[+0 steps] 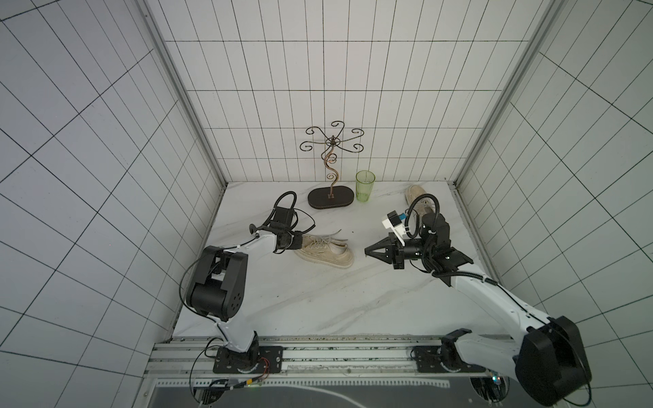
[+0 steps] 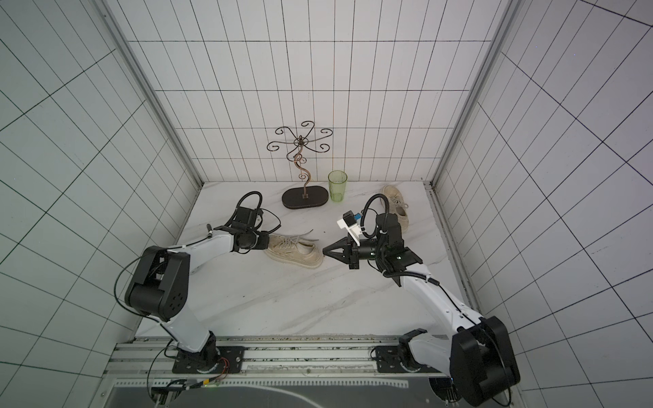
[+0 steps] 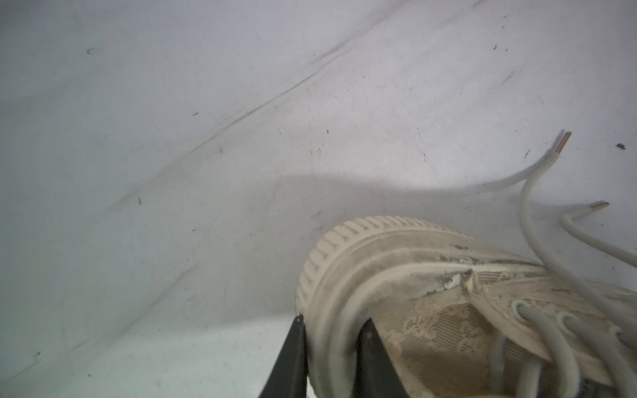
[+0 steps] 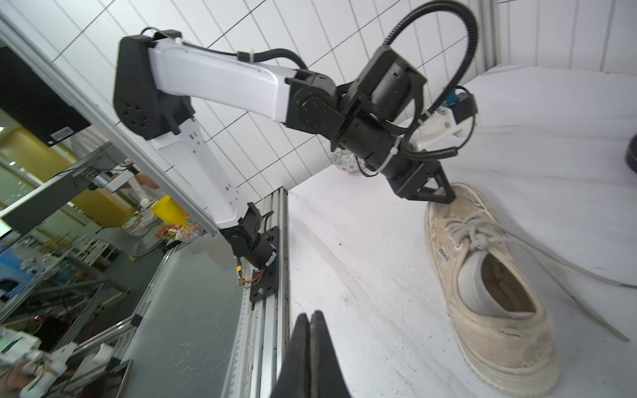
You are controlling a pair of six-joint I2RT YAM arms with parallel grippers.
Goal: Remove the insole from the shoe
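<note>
A beige lace-up shoe [image 1: 325,254] lies on its sole in the middle of the table, toe to the left and heel to the right. My left gripper is shut on the toe of this shoe, one finger on each side of the rubber toe edge. To the right of the heel, apart from it, my right gripper is shut with nothing between its fingers. The shoe opening [image 4: 507,285] faces up in the right wrist view. Its inside is dark, and I cannot make out the insole clearly. Loose laces [image 4: 577,285] trail onto the table.
A second beige shoe [image 2: 394,200] lies at the back right, partly behind the right arm. A green glass [image 1: 364,186] and a metal scroll stand on a black base [image 1: 331,198] are at the back. The table's front is clear.
</note>
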